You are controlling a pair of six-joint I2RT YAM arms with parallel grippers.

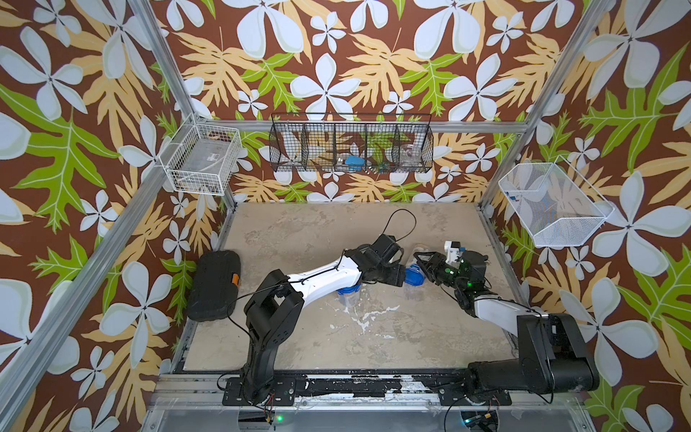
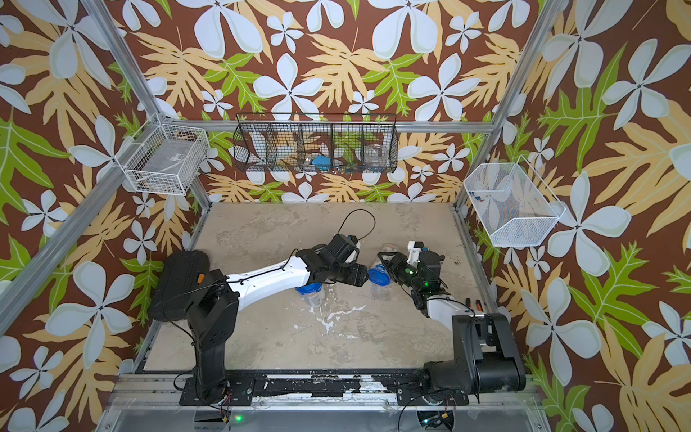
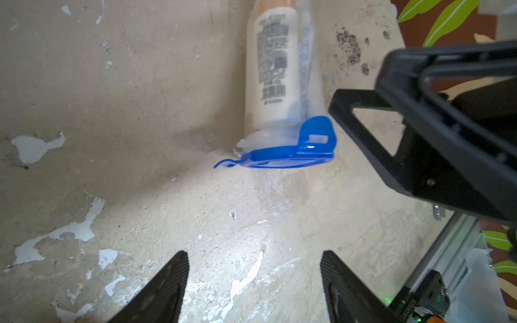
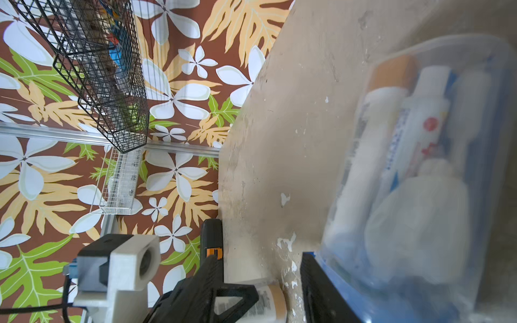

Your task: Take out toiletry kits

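Observation:
A clear kit (image 4: pixel 425 161) with a blue lid lies on the table, holding a bottle, a tube and white items. The left wrist view shows its bottle (image 3: pixel 274 70) and blue lid (image 3: pixel 290 156); I cannot tell if the lid is fastened. My left gripper is part open just left of the kit, nothing between its fingers. My right gripper (image 1: pixel 423 268) stands open at the lid's right side, its fingers (image 3: pixel 371 113) apart and empty. A second blue lid (image 1: pixel 349 289) is partly hidden beneath my left arm; a bottle (image 4: pixel 269 305) there peeks behind my grippers.
A black case (image 1: pixel 214 285) lies at the table's left. A black wire basket (image 1: pixel 302 147) on the back wall holds a few items. White baskets hang left (image 1: pixel 205 162) and right (image 1: pixel 554 201). The table's back and front are clear.

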